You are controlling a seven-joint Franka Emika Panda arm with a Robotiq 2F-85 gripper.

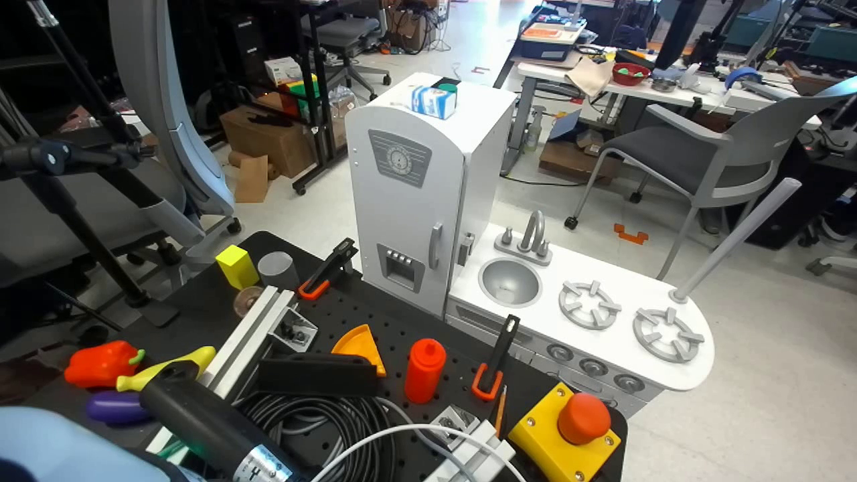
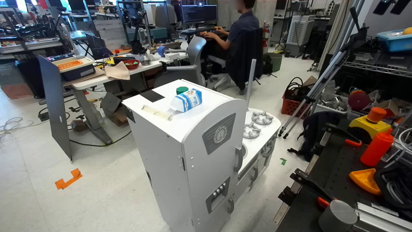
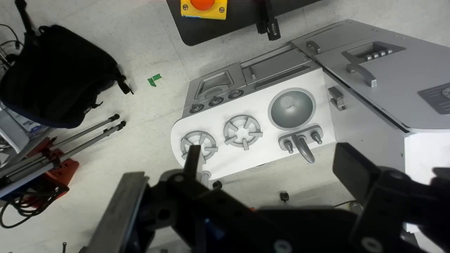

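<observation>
In the wrist view my gripper is open, its two dark fingers wide apart with nothing between them. Beyond the fingers lies the white toy kitchen counter, with a grey sink, a tap and two burners. A grey toy fridge adjoins it, its front doors looking closed. On the fridge top a blue and white milk carton lies on its side beside a round green thing. Neither exterior view shows the gripper.
The black worktable holds a red bottle, orange-handled clamps, toy vegetables, coiled cable and a yellow box with a red button. A grey post rises from the counter's far end. The sink and burners look empty.
</observation>
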